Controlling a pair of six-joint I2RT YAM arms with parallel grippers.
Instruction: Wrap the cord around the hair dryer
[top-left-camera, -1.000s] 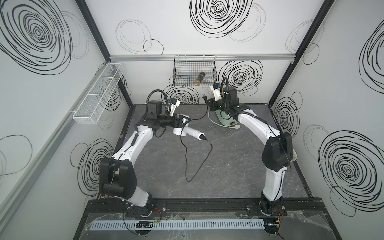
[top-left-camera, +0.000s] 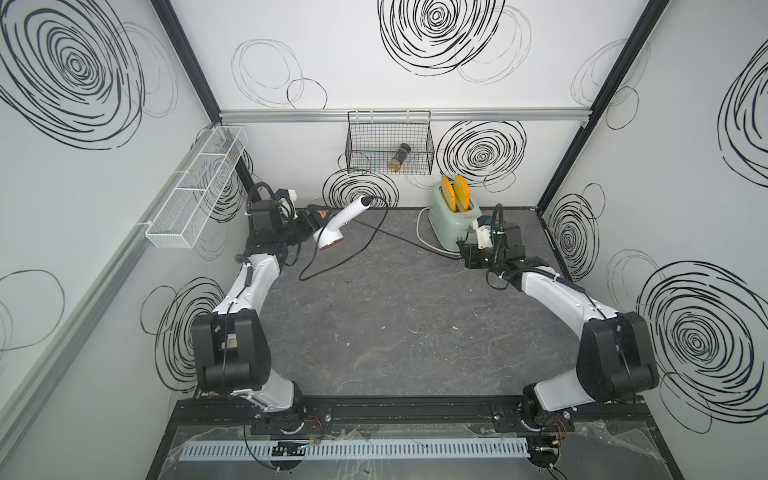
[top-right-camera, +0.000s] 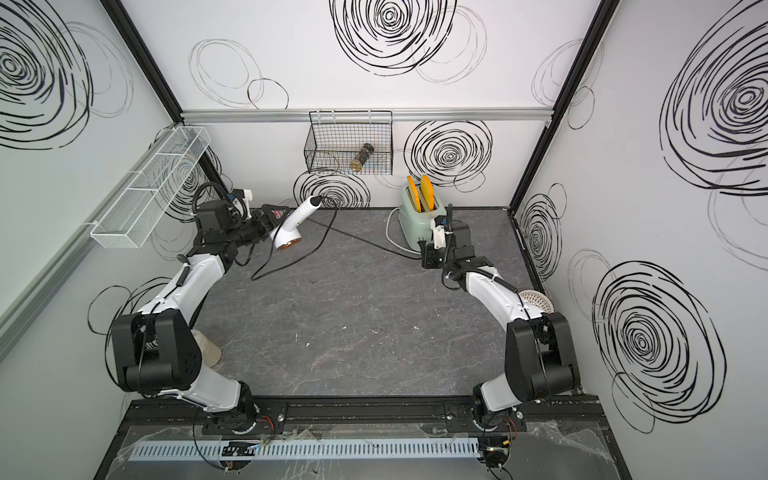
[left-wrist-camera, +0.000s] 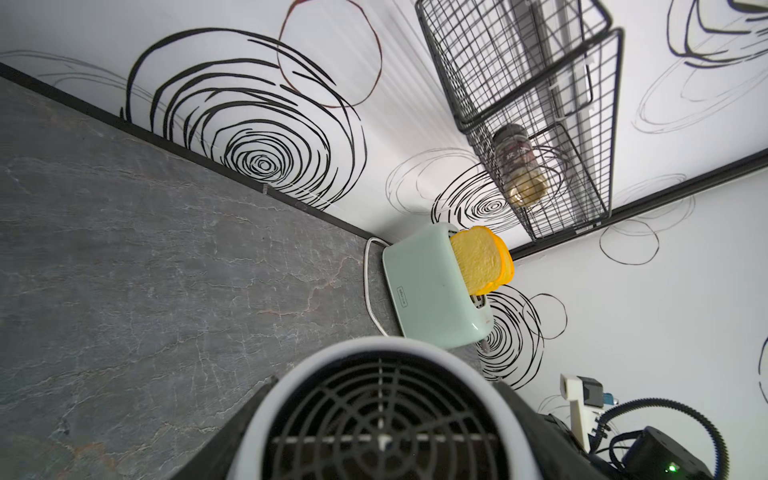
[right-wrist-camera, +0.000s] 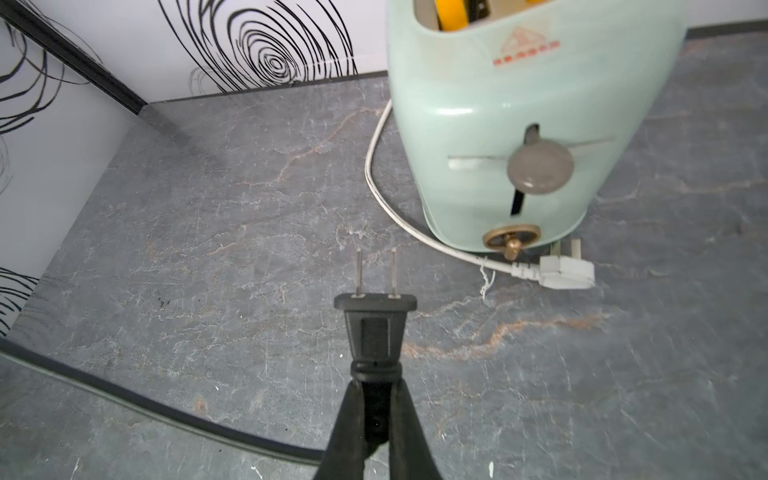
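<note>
The white hair dryer (top-left-camera: 349, 213) is held at its head by my left gripper (top-left-camera: 315, 221), with the handle slanting up and right. Its round grille (left-wrist-camera: 384, 432) fills the bottom of the left wrist view and hides the left fingertips. From the handle end, the black cord (top-left-camera: 352, 257) hangs in a wide loose loop, crosses the dryer near its head, then runs right to my right gripper. Those fingers are shut on the cord just behind the black two-pin plug (right-wrist-camera: 376, 324), whose pins point away from the gripper. How the cord passes behind the dryer is unclear.
A green toaster (right-wrist-camera: 520, 104) with yellow slices stands directly beyond the right gripper, its white cord (right-wrist-camera: 400, 224) lying at its base. A black wire basket (top-left-camera: 390, 144) hangs on the back wall, a white rack (top-left-camera: 196, 188) on the left. The middle and front table are clear.
My left gripper has carried the dryer left and turned it so the handle points upward. The right gripper has pulled the plug right and nearer the front; the cord now stretches straighter between both.
</note>
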